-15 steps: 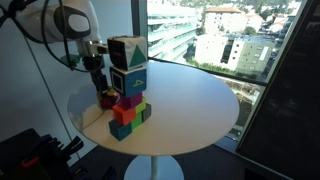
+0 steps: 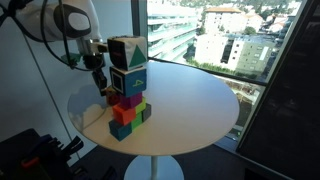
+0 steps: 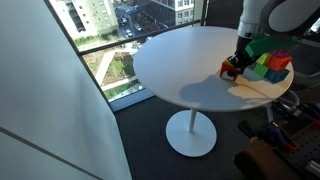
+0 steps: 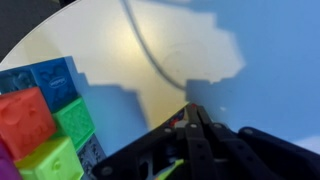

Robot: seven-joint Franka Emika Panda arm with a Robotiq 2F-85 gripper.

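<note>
My gripper (image 2: 103,88) is low over the left side of the table, behind a stack of coloured blocks. In the wrist view its dark fingers (image 4: 200,130) are shut, with nothing visible between them. Part of a multicoloured block (image 4: 178,121) peeks out beside the fingertips, mostly hidden. A reddish block (image 3: 230,70) sits on the table just below the gripper in the second exterior view. The stack has a large black-and-white block (image 2: 127,51) on top, a blue one (image 2: 129,82) under it, and smaller purple, red, green and teal blocks lower down.
The round white table (image 2: 195,110) is clear across its middle and right. In the wrist view the nearby red block (image 4: 25,122), green block (image 4: 75,122) and yellow block (image 4: 52,160) crowd the left edge. Large windows stand behind the table.
The arm has shifted only slightly near the reddish block behind the stack. The stack stands as before.
</note>
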